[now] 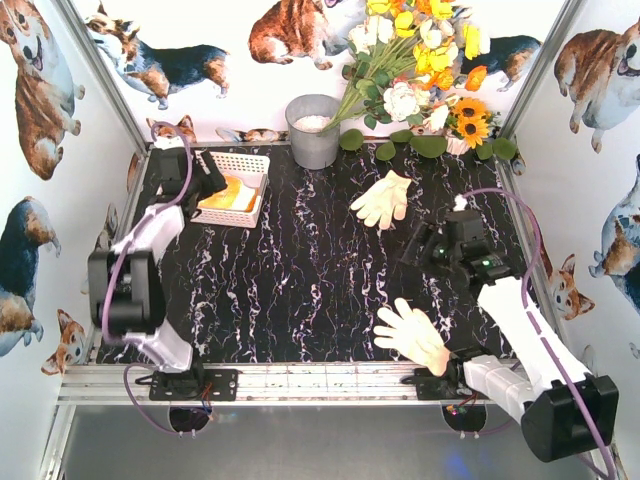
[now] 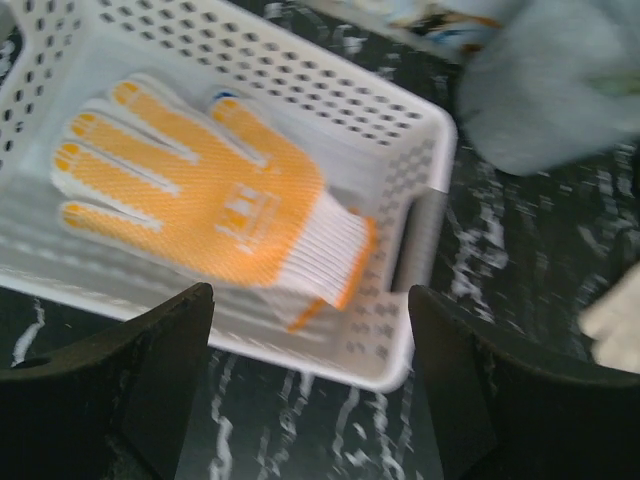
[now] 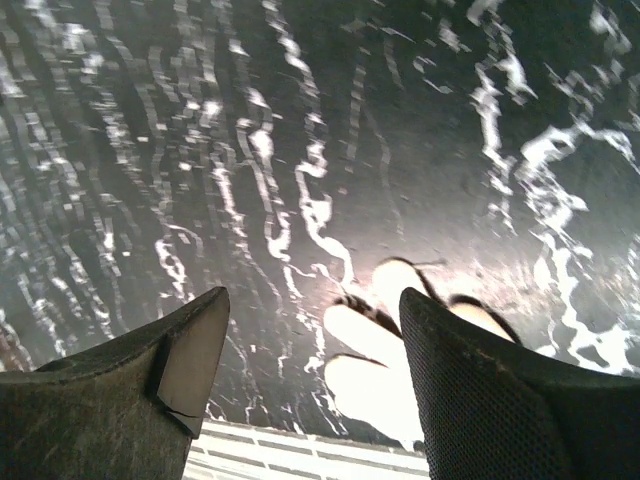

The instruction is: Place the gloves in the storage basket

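Note:
The white storage basket (image 1: 232,217) stands at the back left. Orange-and-white gloves (image 2: 200,190) lie inside it, palm side up, fingers spread. Over the basket's left part hangs my left gripper, open and empty. Two cream gloves are out on the table: the far glove (image 1: 382,203) lies behind my right gripper, and the near glove (image 1: 410,333) lies by the front edge. My right gripper (image 1: 412,245) is open above the table between them, nothing in its fingers. In the right wrist view, the near glove's fingers (image 3: 365,335) show partly behind one gripper finger.
A grey metal bucket (image 1: 315,148) stands right of the basket, with a flower bunch (image 1: 425,70) and green leaves along the back. The black marbled table (image 1: 290,270) is clear in the middle. A white rail (image 1: 310,378) borders the front.

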